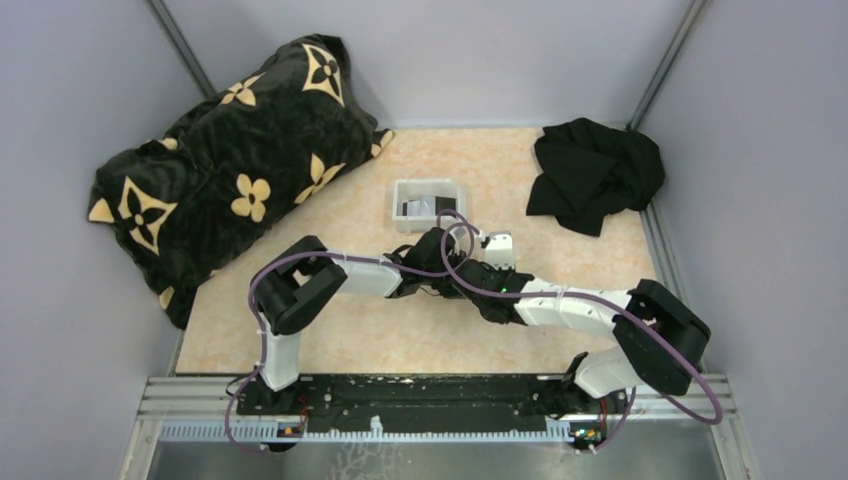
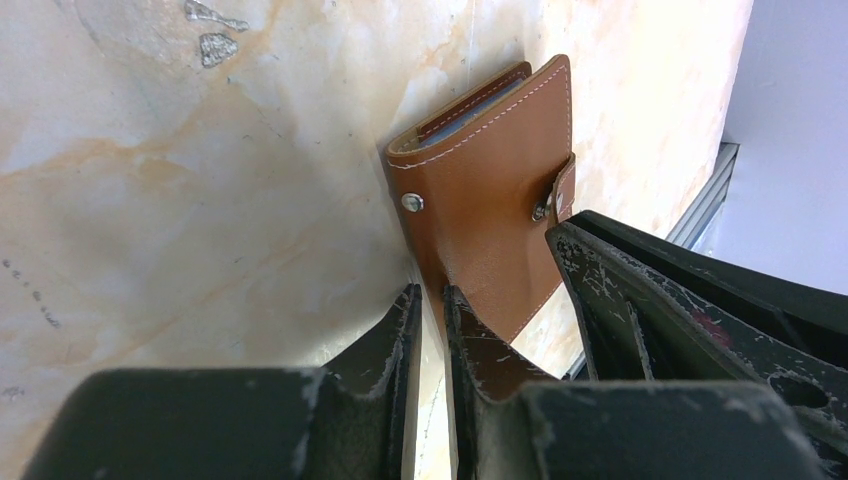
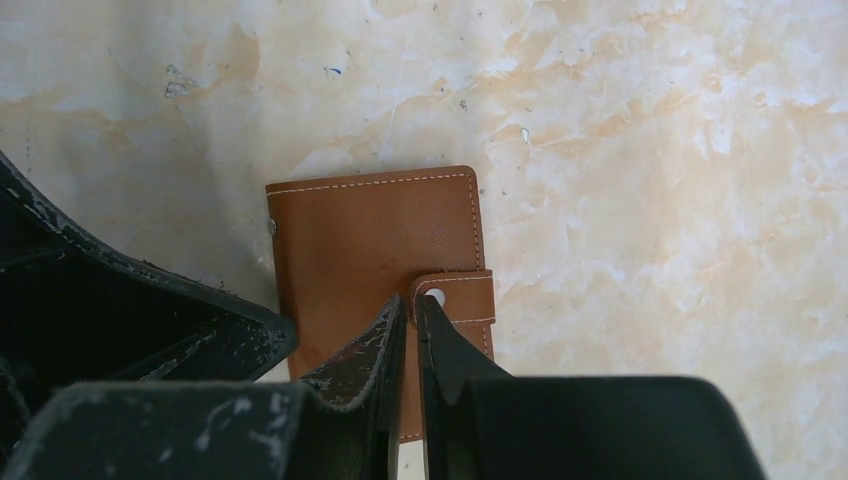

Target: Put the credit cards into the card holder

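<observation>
The brown leather card holder lies folded on the table; its snap tab shows in the right wrist view. My left gripper points down at the holder's spine, its fingers slightly apart with the spine's edge showing in the narrow gap. My right gripper is above the holder's front near the snap, a narrow gap between its fingers and brown leather seen through it. Whether either touches the leather, I cannot tell. From above, both arms hide the holder. Cards (image 1: 421, 206) lie in the white tray (image 1: 460, 192) behind the arms.
A dark patterned cushion (image 1: 240, 150) fills the left back, and a black cloth (image 1: 595, 170) lies at the right back. The two grippers are very close together at mid-table. Bare table (image 1: 370, 345) remains in front of them.
</observation>
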